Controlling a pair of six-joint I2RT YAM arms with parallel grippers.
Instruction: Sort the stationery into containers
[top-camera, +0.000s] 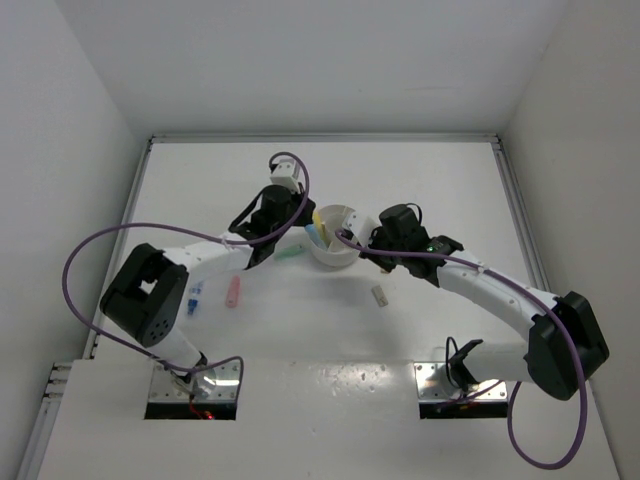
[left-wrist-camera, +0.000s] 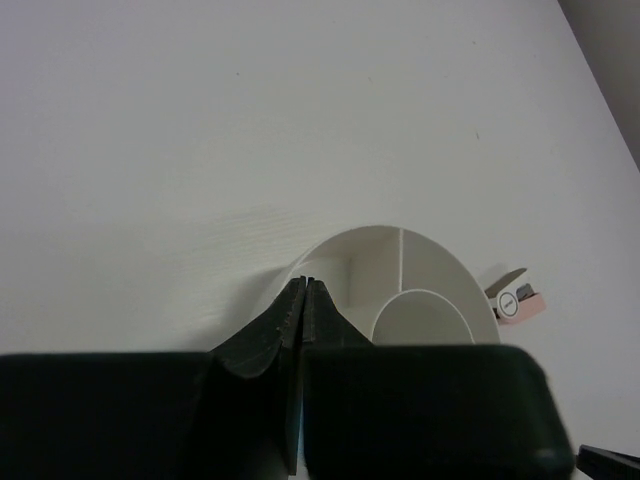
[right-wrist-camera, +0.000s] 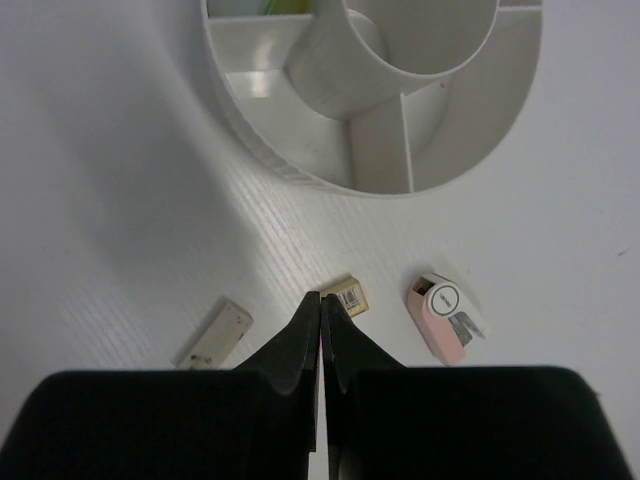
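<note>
The white divided container (top-camera: 335, 254) sits mid-table with yellow and blue items in it. Above its left side my left gripper (top-camera: 300, 215) is shut on a blue item (top-camera: 314, 234); in the left wrist view its fingers mostly hide that item. My right gripper is shut, just beside the container's near right. Below it lie a tan block (right-wrist-camera: 350, 294), a pale bar (right-wrist-camera: 215, 336) and a pink stapler (right-wrist-camera: 436, 325). At the left lie a green item (top-camera: 290, 251), a pink item (top-camera: 233, 291) and blue items (top-camera: 194, 298).
The back of the table (top-camera: 400, 170) and its near middle are clear. Walls border the table, and cables loop over both arms.
</note>
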